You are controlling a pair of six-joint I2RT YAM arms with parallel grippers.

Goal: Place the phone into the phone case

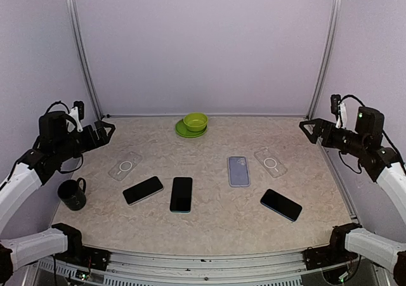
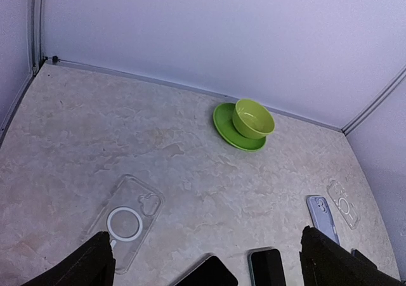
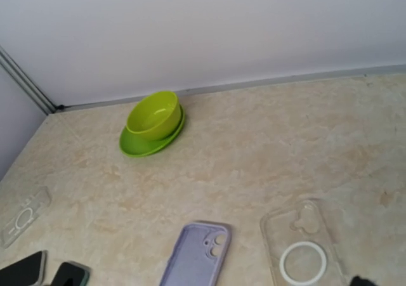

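Observation:
Three dark phones lie flat and apart: a left phone, a middle phone and a right phone. A purple case rests empty right of the middle. Two clear cases with white rings lie empty, a left clear case and a right clear case. My left gripper is raised at the table's left side, open and empty. Across the table, my right gripper is also open with nothing in it; in the right wrist view its fingers are mostly out of frame.
A green bowl sits on a green plate at the back. A black mug stands at the left edge. Walls close the back and sides; the table's front middle is bare.

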